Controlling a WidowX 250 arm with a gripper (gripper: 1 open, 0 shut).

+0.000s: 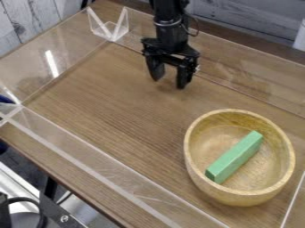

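The robot's black arm [169,40] stands at the top centre of the camera view, with its gripper [169,67] low over the wooden table. The fingers are small and dark here; nothing is clearly held between them. A tan round bowl [197,183] at the lower right holds a green rectangular block [234,157] lying at a slant.
The wooden table [95,125] is mostly clear in the middle and left. A translucent object [109,22] stands at the top left. Dark cables [24,209] lie at the bottom left corner.
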